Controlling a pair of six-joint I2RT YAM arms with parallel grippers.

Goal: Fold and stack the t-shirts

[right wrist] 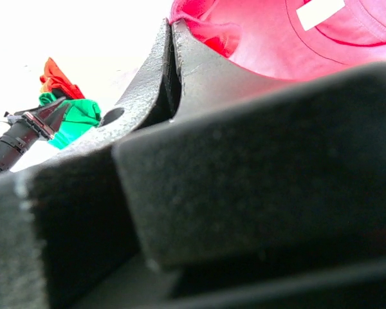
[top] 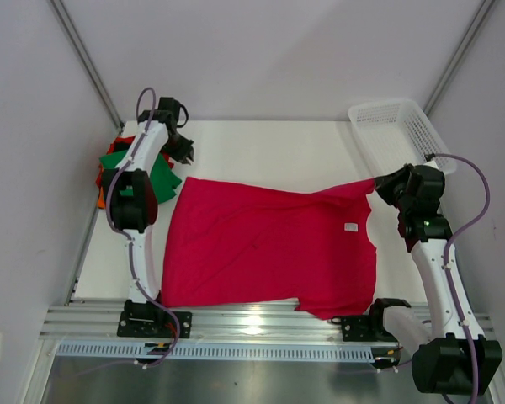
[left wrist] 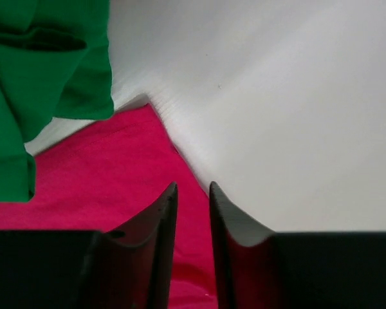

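A pink t-shirt [top: 269,252] is spread across the table, its upper right part raised where my right gripper [top: 379,184] pinches it; in the right wrist view pink cloth [right wrist: 257,32] meets the shut fingertips. My left gripper [top: 188,156] is above the shirt's upper left corner; in the left wrist view that corner [left wrist: 138,129] lies flat beyond the slightly parted fingers [left wrist: 192,190], which hold nothing. At the left lies a pile of green [top: 164,181] and red-orange [top: 103,199] folded cloth, partly under the left arm.
A white plastic basket [top: 391,135] sits at the back right. The white table [top: 261,151] is bare behind the pink shirt and in a strip at the left front.
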